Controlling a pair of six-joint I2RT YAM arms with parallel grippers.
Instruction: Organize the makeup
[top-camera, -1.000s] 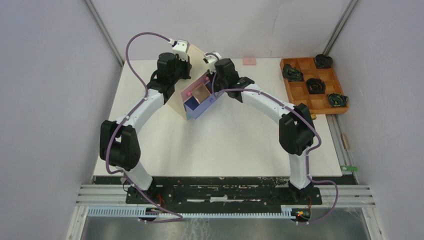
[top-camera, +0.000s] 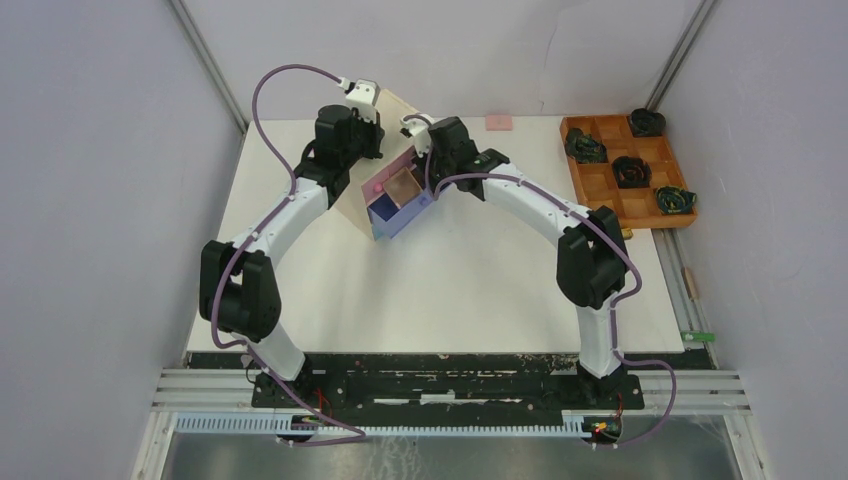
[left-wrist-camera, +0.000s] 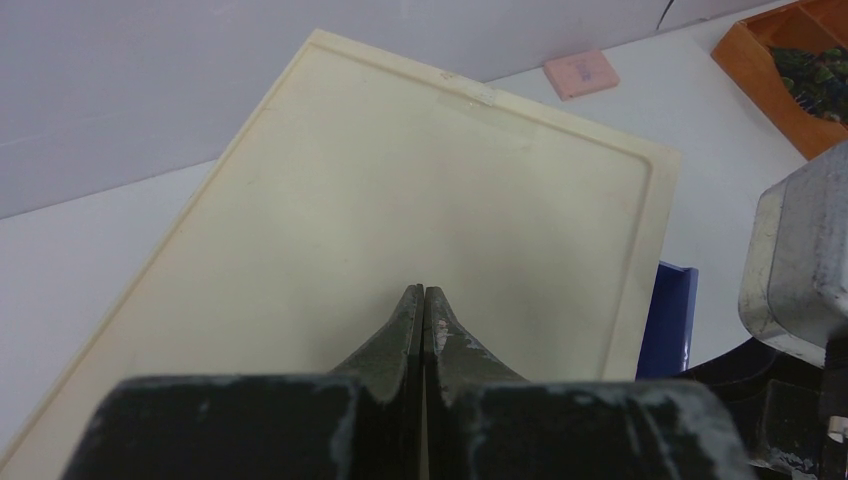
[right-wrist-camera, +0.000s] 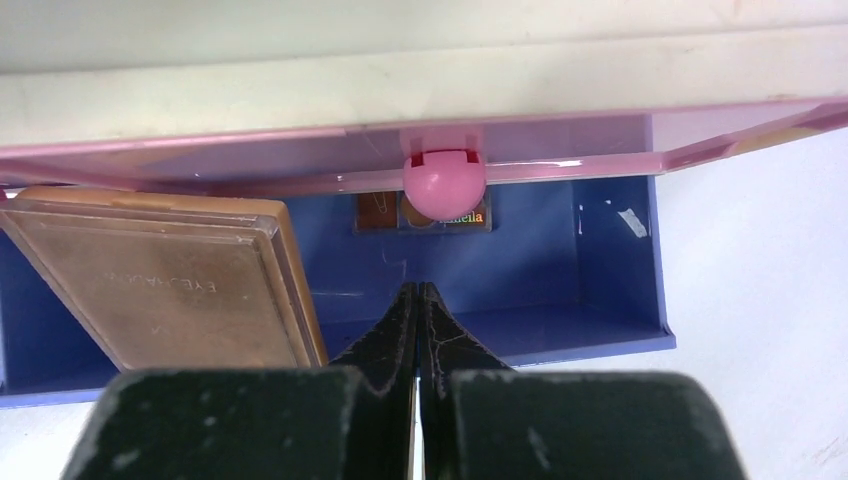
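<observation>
A makeup box with a raised cream lid (left-wrist-camera: 480, 220) stands at back centre, its blue drawer (right-wrist-camera: 520, 260) open under a pink tier with a round pink knob (right-wrist-camera: 444, 185). A brown eyeshadow palette (right-wrist-camera: 160, 280) sits in the drawer's left part, a small dark item (right-wrist-camera: 376, 208) at its back. My left gripper is shut at the lid; what lies between its fingers is hidden. My right gripper is shut over the drawer, right of the palette, nothing visible between its fingertips.
A wooden organizer (top-camera: 630, 215) with dark bundles stands at the right. A pink block (top-camera: 498, 123) lies at the back edge. The front middle of the table is clear.
My right gripper has shifted slightly over the box. The left arm, lid and box look unchanged.
</observation>
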